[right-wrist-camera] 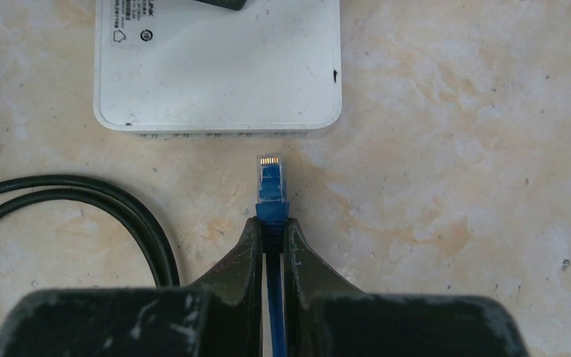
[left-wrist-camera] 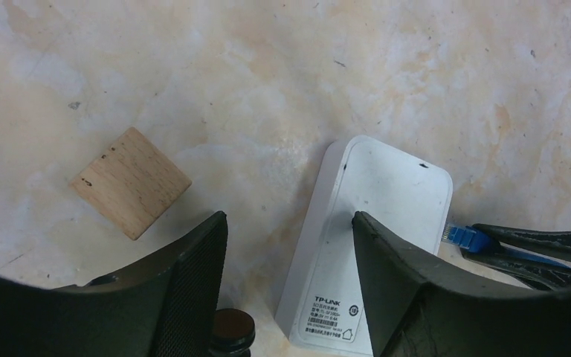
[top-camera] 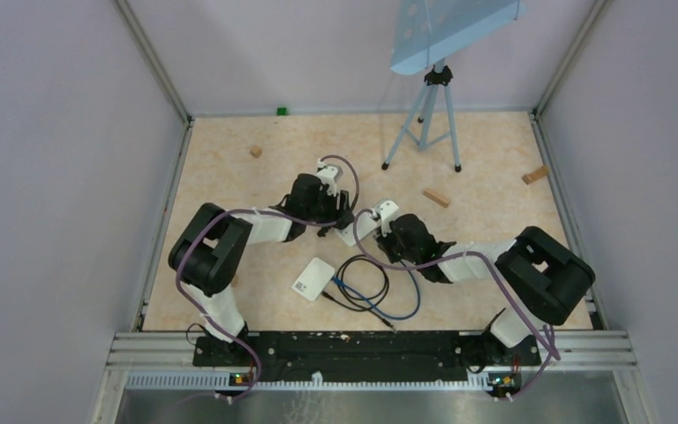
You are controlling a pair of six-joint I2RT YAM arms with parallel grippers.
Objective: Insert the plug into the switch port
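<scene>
The white switch lies flat, its label facing up; in the right wrist view its port side faces the plug. My right gripper is shut on the blue cable's clear plug, gold contacts up. A small gap shows between the plug tip and the switch edge, toward the right part of the port row. My left gripper is open, fingers wide apart; one finger overlaps the switch's top in view, the other is off its left side. Whether it touches the switch, I cannot tell.
A second white box lies nearer the front, beside a coiled black cable and blue cable. A wooden block lies left of the switch. Another block and a tripod stand farther back.
</scene>
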